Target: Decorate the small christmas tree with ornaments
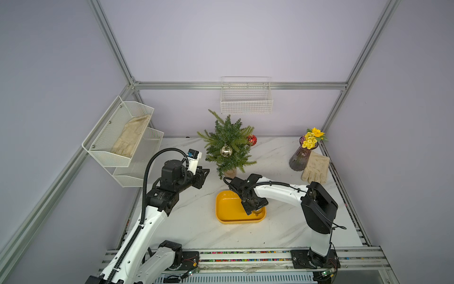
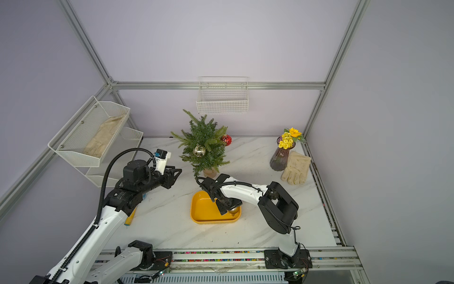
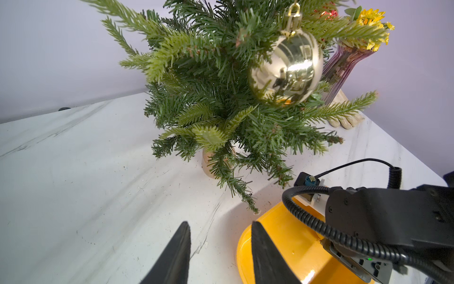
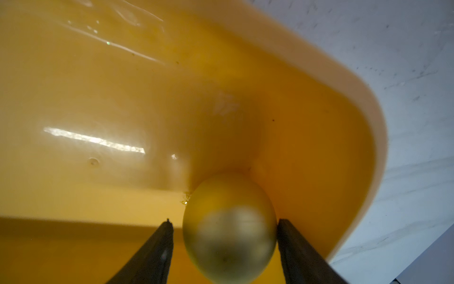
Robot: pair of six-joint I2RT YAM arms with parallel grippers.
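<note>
The small Christmas tree [image 1: 229, 137] stands at the back of the table, with a shiny gold ball [image 3: 290, 71] on its front and a red ball [image 1: 252, 139] on its right side. Another gold ornament [image 4: 229, 236] lies in a corner of the yellow tray [image 1: 227, 220]. My right gripper reaches down around it, fingers apart on either side; a gap shows at the left finger [image 4: 163, 241], while the other finger looks close to or against the ball. My left gripper stands open and empty, left of the tree.
A purple vase with yellow flowers [image 1: 299, 158] and a glove [image 1: 316, 168] stand at the right back. White mesh baskets [image 1: 109, 158] hang on the left wall. Between my left arm and the tray the table is clear except for an orange-handled tool close beside the arm.
</note>
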